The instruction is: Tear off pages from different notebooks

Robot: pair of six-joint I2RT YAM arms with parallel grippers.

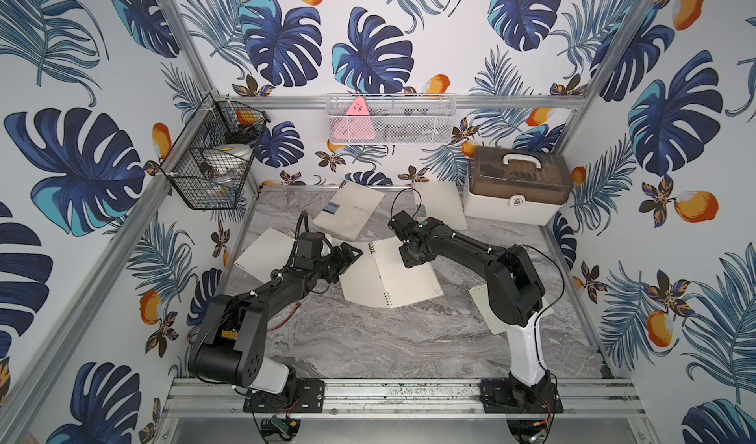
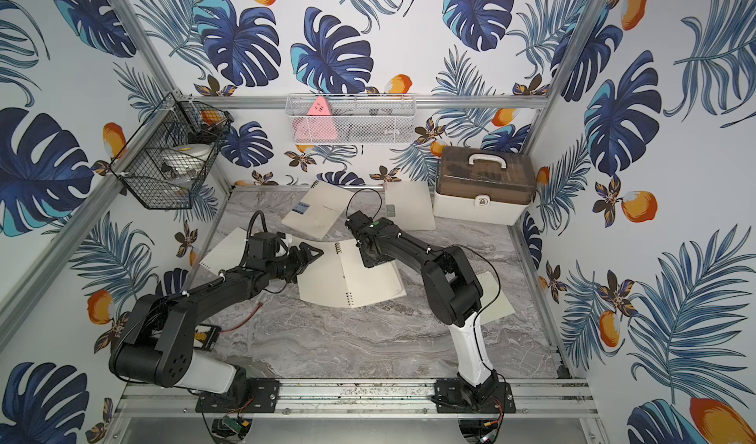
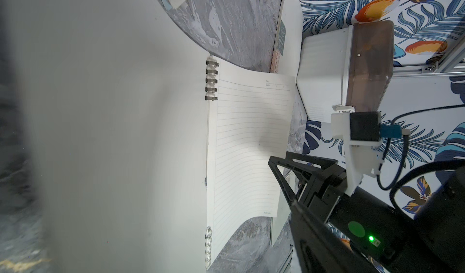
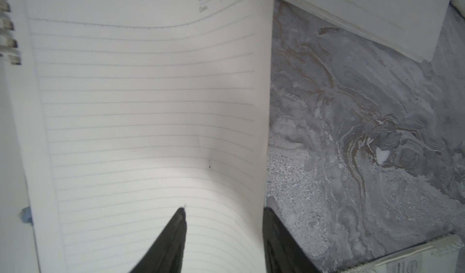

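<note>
An open spiral notebook (image 1: 405,282) lies mid-table, a lined page (image 3: 247,142) on its right half and a blank page (image 3: 121,127) on its left. My left gripper (image 1: 346,256) is at the left half; one of its fingers shows in the left wrist view, the other is hidden by the page. Above the right half hangs my right gripper, its two fingers parted near the page's outer edge, with nothing clearly held.
More notebooks lie around: back centre (image 1: 346,206), back right (image 1: 441,199), left (image 1: 260,251) and right (image 1: 488,306). A storage box (image 1: 516,199) fills the back right corner. The front table is clear.
</note>
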